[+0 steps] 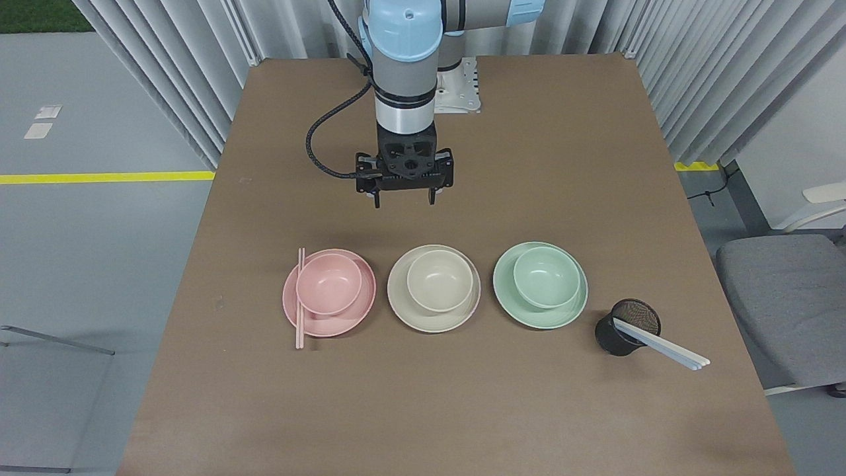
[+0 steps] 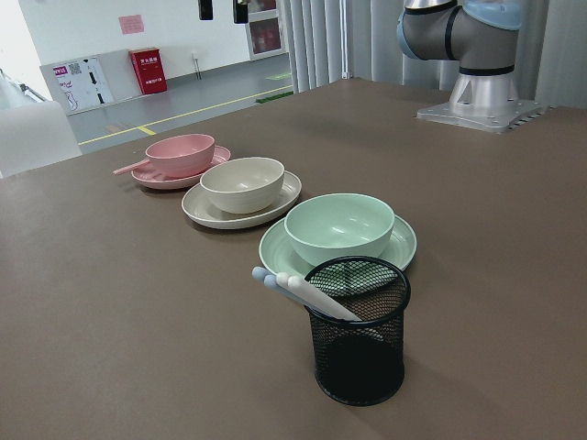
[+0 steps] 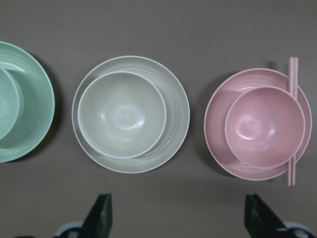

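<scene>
Three plates with bowls stand in a row: pink plate (image 1: 346,322) with pink bowl (image 1: 329,281) and pink chopsticks (image 1: 299,333) along it, cream plate (image 1: 404,301) with cream bowl (image 1: 440,277), green plate (image 1: 507,293) with green bowl (image 1: 547,274). A black mesh cup (image 1: 611,337) holds white and pale-blue chopsticks (image 1: 666,346), leaning outward. My gripper (image 1: 404,198) is open, empty, high above the table behind the row; its fingers show apart at the bottom of the wrist view.
The brown tabletop (image 1: 428,404) is clear in front of and behind the row. The robot base (image 2: 481,115) stands at the back edge. A grey chair (image 1: 785,309) is beside the right edge.
</scene>
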